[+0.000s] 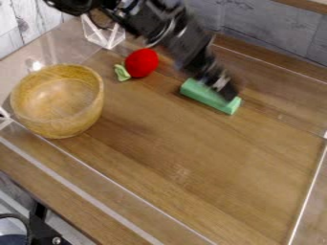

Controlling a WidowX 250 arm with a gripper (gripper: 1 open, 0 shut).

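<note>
The black gripper point(220, 81), blurred by motion, hangs over the upper end of a mint-green block point(209, 100) at the middle right; whether it is open or shut is not clear. A red round object point(141, 61) lies left of the arm, beside a small green piece point(121, 73). A yellow-tan bowl point(57, 103) sits at the left.
The wooden table point(192, 172) is otherwise clear in its front and right parts. A white wire holder point(102, 31) stands at the back left. A grey wall runs behind the table.
</note>
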